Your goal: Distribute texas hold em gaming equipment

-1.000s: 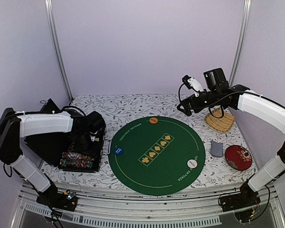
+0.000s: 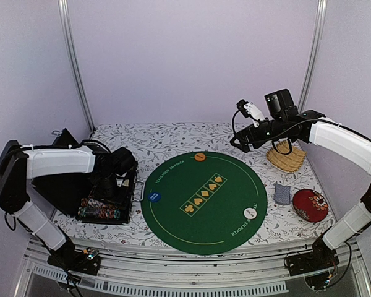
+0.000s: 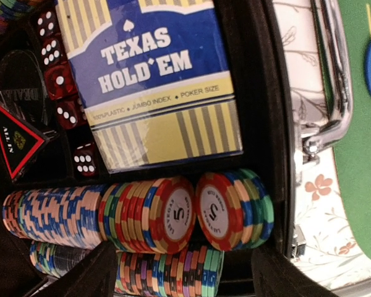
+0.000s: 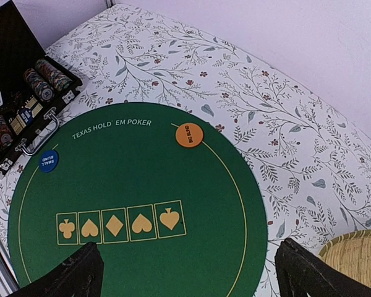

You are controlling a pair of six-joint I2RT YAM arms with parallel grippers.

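Above the open black chip case (image 2: 103,219), my left gripper is open, fingers (image 3: 89,272) at either side of the chip rows. A red-edged chip stack (image 3: 145,213) and a short red, blue and green stack (image 3: 235,210) lie in the case. Beside them are a Texas Hold'em card box (image 3: 151,86), red dice (image 3: 60,80) and a triangular ALL IN marker (image 3: 15,139). My right gripper (image 2: 240,143) hangs open and empty above the far right of the green mat (image 2: 173,216).
On the mat sit a blue small blind disc (image 2: 154,197), an orange big blind disc (image 2: 200,156) and a white disc (image 2: 250,213). To the right are a woven basket (image 2: 285,159), a grey pad (image 2: 282,193) and a red round dish (image 2: 310,205). The mat's middle is clear.
The right arm and mat look unchanged.
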